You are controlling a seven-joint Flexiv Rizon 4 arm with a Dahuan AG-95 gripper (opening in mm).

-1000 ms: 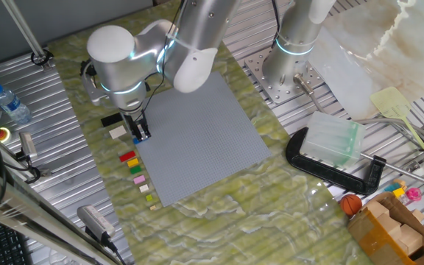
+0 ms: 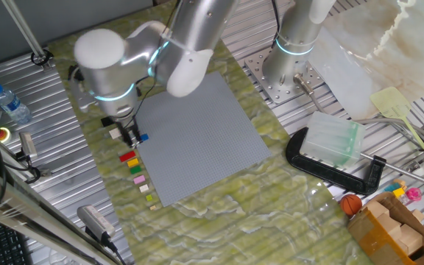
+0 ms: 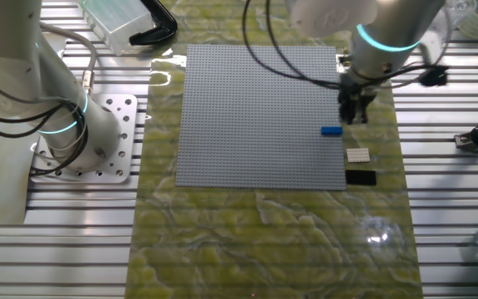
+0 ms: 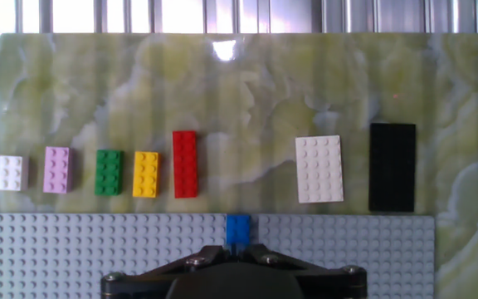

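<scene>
Close to one edge of the grey baseplate [image 2: 201, 136], the small blue brick [image 2: 144, 137] rests on the studs. In the second exterior view the blue brick [image 3: 331, 130] is in plain sight, apart from my gripper [image 3: 353, 116]. The wrist view has the blue brick [image 4: 237, 227] lined up with the plate's border, just beyond my gripper. Its fingertips are close together and a sliver of the blue brick shows between them. From the first exterior view, my gripper [image 2: 134, 141] hangs beside the brick, toward the plate's outer side.
Off the plate's edge lie a red brick [image 4: 185, 164], yellow brick [image 4: 146, 174], green brick [image 4: 109, 173], pink brick [image 4: 57, 170], white brick [image 4: 12, 173], wide white brick [image 4: 319, 169] and black brick [image 4: 392, 168]. A black clamp [image 2: 337, 175] stands well away. Most of the plate is bare.
My gripper was over the blue brick at the plate's edge; it has shifted left in the first exterior view. The brick now shows uncovered on the plate.
</scene>
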